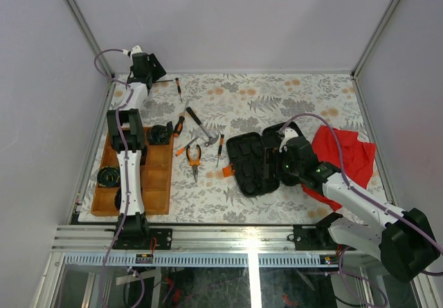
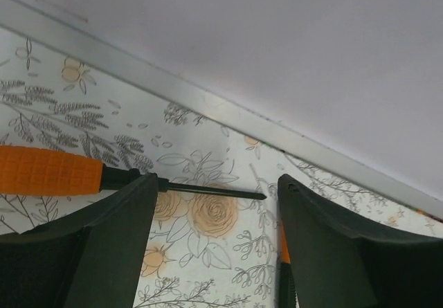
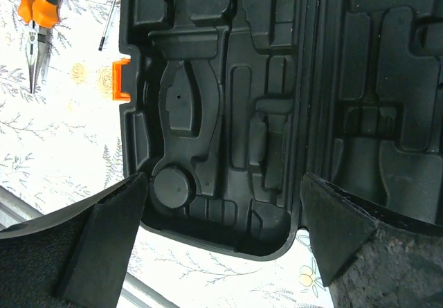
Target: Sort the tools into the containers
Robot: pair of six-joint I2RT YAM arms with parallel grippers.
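My left gripper hangs part open at the back-left corner; in its wrist view an orange screwdriver (image 2: 48, 169) lies just below its fingers, shaft pointing right, and a second orange-handled tool is partly hidden behind the right finger. On the table lie a hammer (image 1: 194, 117), pliers (image 1: 194, 154), a screwdriver (image 1: 220, 143) and other orange-handled tools. A wooden compartment tray (image 1: 159, 183) is at left, with black items in it. My right gripper stands open above the open black tool case (image 3: 239, 114), nothing between its fingers.
A red cloth (image 1: 353, 156) lies at the right beside the case. Walls and a frame edge border the back and sides. The table's back middle and front middle are fairly clear.
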